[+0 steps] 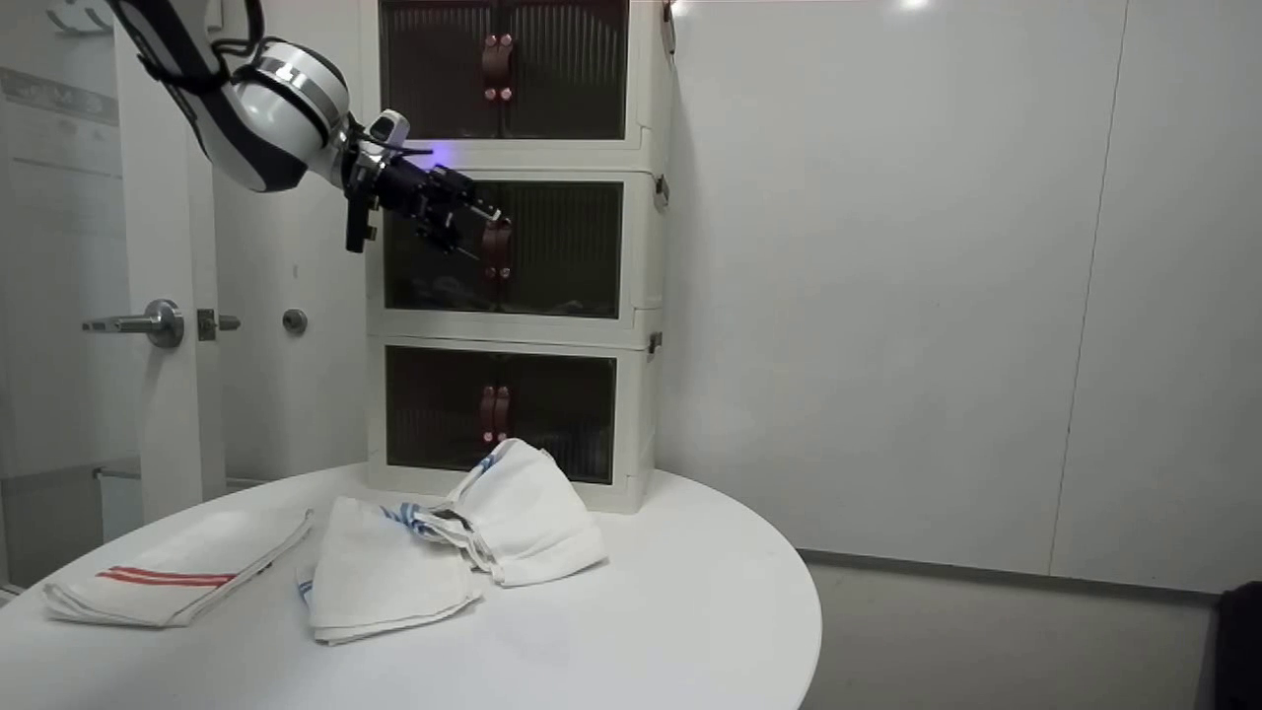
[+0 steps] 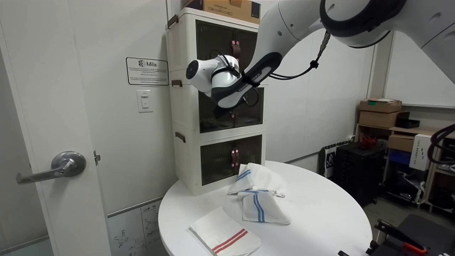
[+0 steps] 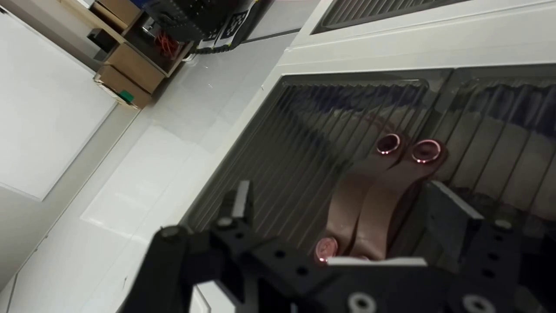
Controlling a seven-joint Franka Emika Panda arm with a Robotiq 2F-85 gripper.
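Observation:
Two brown strap handles with pink studs sit side by side on the dark ribbed doors of the middle cabinet box, which are closed. My gripper is open, its two fingers wide apart on either side of the handles in the wrist view. In exterior view 1 the gripper points at the middle doors, close to the handles; whether it touches them cannot be told. Nothing is held between the fingers. In exterior view 2 the arm's wrist covers the gripper and most of the middle handles.
The white cabinet stack stands on a round white table. Before it lie two blue-striped cloths, one crumpled, one folded, and a folded red-striped cloth. The table's right side is clear.

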